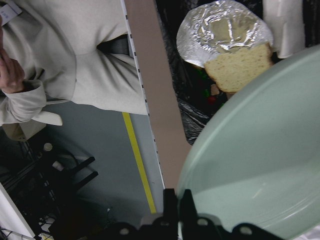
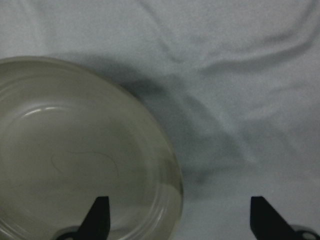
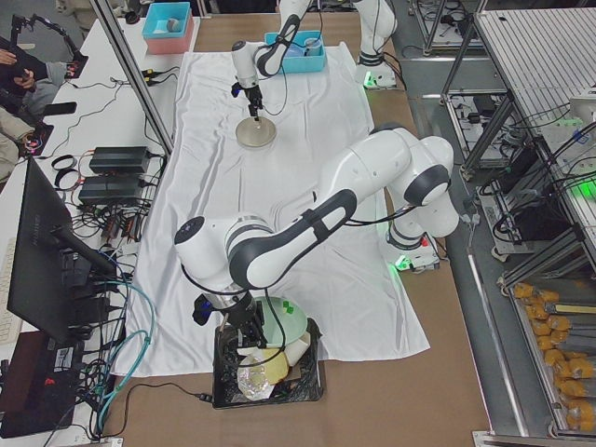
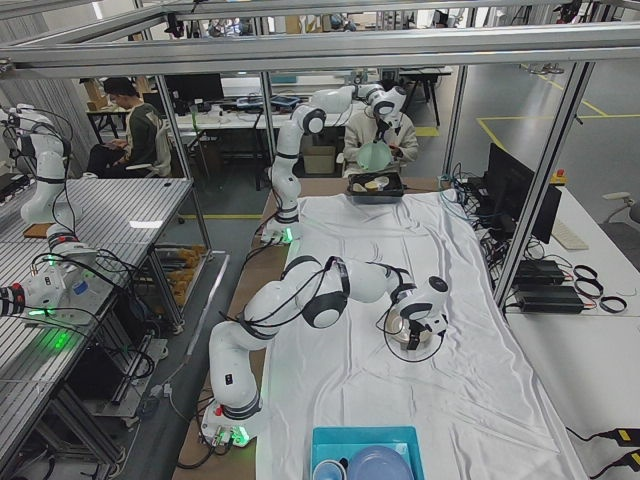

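Note:
My left gripper is shut on the rim of a pale green plate (image 1: 255, 150), held tilted over the black-lined bin (image 3: 228, 382). In the bin are crumpled foil (image 1: 220, 30), a slice of bread (image 1: 237, 67) and white paper rolls (image 1: 282, 22). My right gripper stands open low over a beige plate (image 2: 80, 125) on the white cloth, one finger either side of its rim, as the right wrist view shows.
A blue basket (image 4: 365, 434) with plates and a cup sits at the other end of the cloth (image 4: 400, 400). A person (image 1: 75, 55) is beside the bin end. The middle cloth is fairly clear.

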